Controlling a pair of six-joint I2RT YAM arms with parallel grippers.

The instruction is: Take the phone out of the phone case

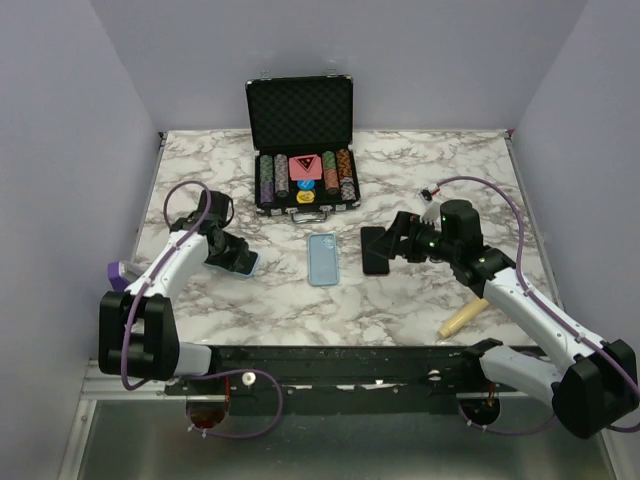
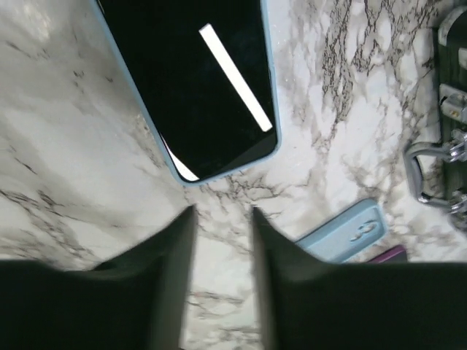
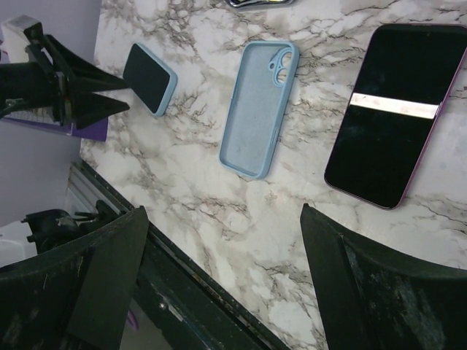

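Note:
On the left of the table lies a black-screened phone (image 2: 197, 95) in a light blue case (image 2: 274, 109); its screen is framed by the case rim. My left gripper is over the table just beyond the near end of that phone, fingers part open, nothing between its fingers. In the right wrist view the same phone (image 3: 147, 79) lies by the left gripper's fingertips (image 3: 104, 108). An empty light blue case (image 3: 249, 131) lies mid-table, and a bare phone with a purple edge (image 3: 390, 120) to its right. Above that phone my right gripper stands wide open and empty.
An open poker-chip case (image 1: 305, 180) stands at the back. A yellow cylinder (image 1: 463, 317) lies at the front right. Against the left wall is a purple object (image 1: 118, 275). Bare marble surrounds the phones.

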